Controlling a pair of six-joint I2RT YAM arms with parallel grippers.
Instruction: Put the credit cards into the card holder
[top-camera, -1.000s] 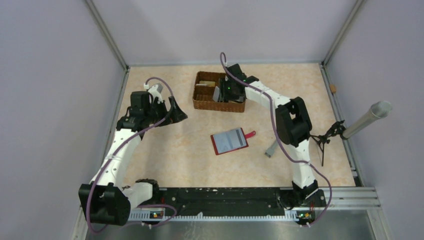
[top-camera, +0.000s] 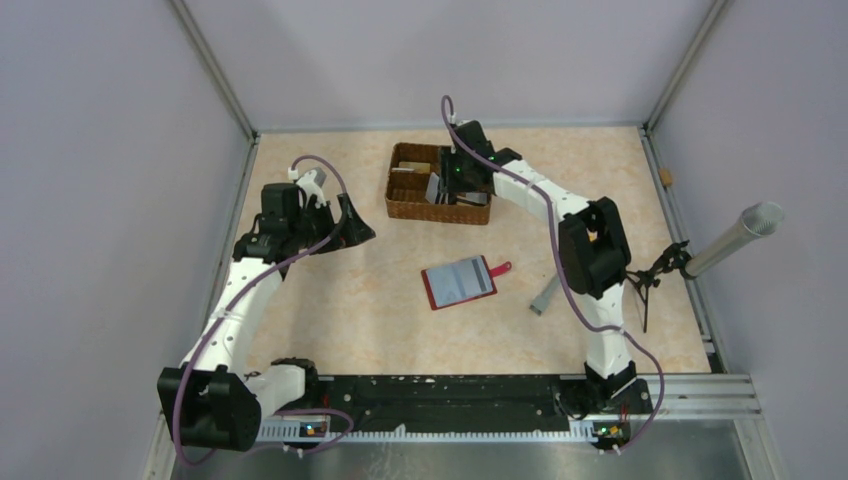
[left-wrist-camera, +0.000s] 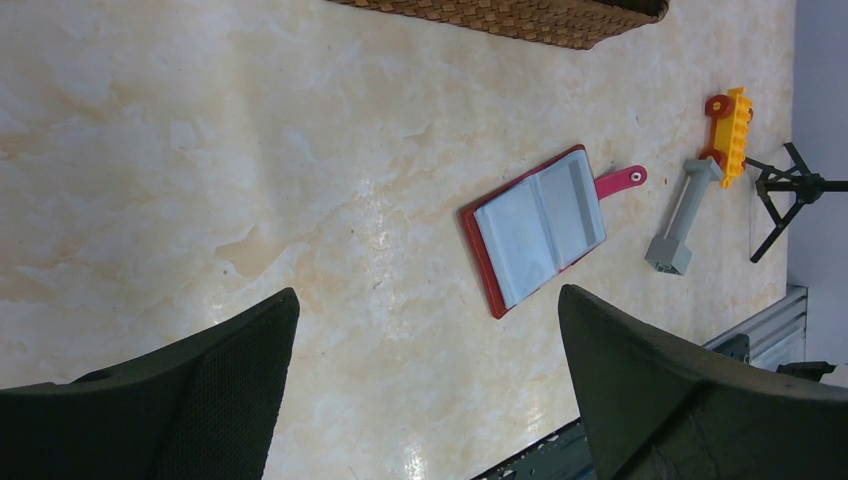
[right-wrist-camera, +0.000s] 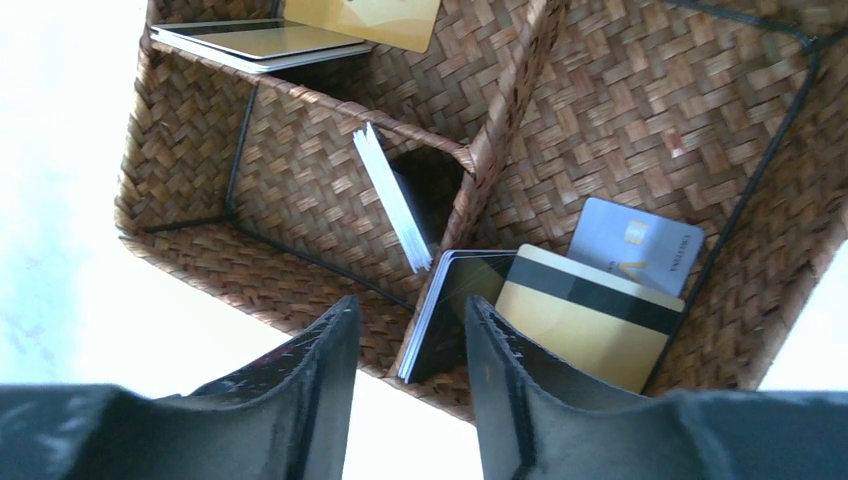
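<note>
A woven basket (top-camera: 410, 210) with compartments holds cards: a dark card stack (right-wrist-camera: 450, 300) upright against a divider, gold cards (right-wrist-camera: 575, 315), a blue card (right-wrist-camera: 635, 243) and white-edged cards (right-wrist-camera: 392, 195). My right gripper is over the basket, fingers apart around the dark stack's position, holding nothing visibly. The red card holder (top-camera: 460, 282) with clear sleeves lies on the table in front of the basket. My left gripper (top-camera: 345, 225) hangs open and empty over the left of the table.
A grey post (left-wrist-camera: 685, 210), a yellow toy (left-wrist-camera: 732, 135) and a black stand (left-wrist-camera: 792, 185) occupy the right side. Bare table (left-wrist-camera: 200, 180) lies left of and before the holder.
My right arm has shifted slightly since a second ago, its wrist a little further back over the basket. The left arm is unchanged.
</note>
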